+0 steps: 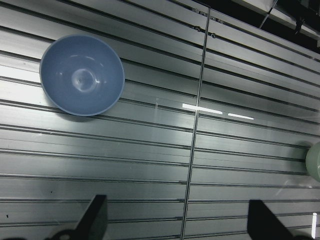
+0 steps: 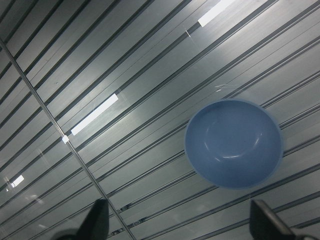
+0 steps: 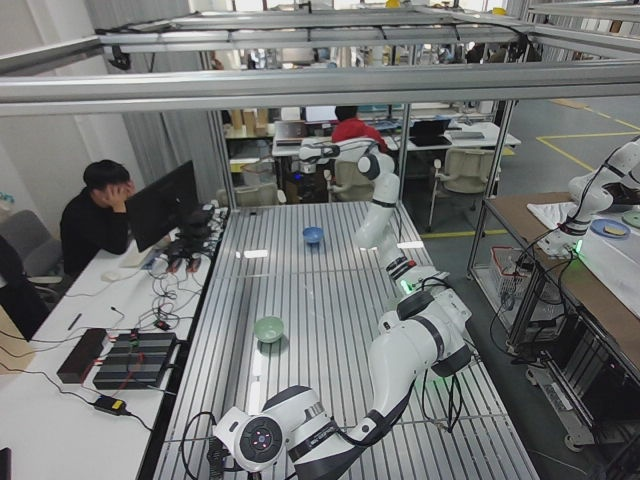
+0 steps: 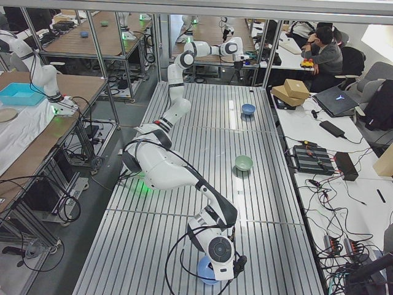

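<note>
A blue bowl (image 1: 82,75) sits upright on the slatted metal table (image 1: 140,165) in the left wrist view, above my open left gripper; a green bowl (image 1: 313,161) is cut off at the right edge. The right wrist view has a blue bowl (image 2: 233,145) beyond my right gripper, which is open and empty. The camera right view shows the green bowl (image 4: 244,163) mid-table, one blue bowl (image 4: 248,109) at the far end and another (image 4: 206,270) partly hidden under the near arm.
A side desk (image 3: 45,420) with monitor, boxes and cables runs along the table, with a seated person beside it. Aluminium frame rails (image 3: 320,85) cross overhead. The table between the bowls is clear.
</note>
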